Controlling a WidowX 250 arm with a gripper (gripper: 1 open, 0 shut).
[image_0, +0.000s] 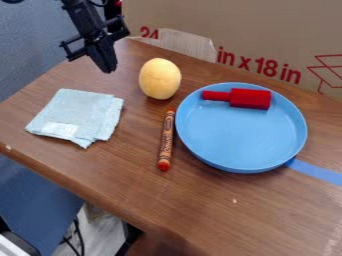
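Note:
My black gripper (102, 58) hangs at the upper left, above the back left of the wooden table, left of a yellow egg-shaped object (159, 79); whether its fingers are apart is hard to tell. A folded light-blue cloth (75, 115) lies on the left. An orange crayon-like stick (167, 140) with a red end lies upright in the view, between the cloth and a blue plate (241, 141). A red cylinder with a handle (247, 98) rests on the plate's back part.
A cardboard box (247, 40) stands along the back. Blue tape (318, 172) runs right of the plate. The table's near part (227, 220) is bare; its left edge drops off to a blue surface.

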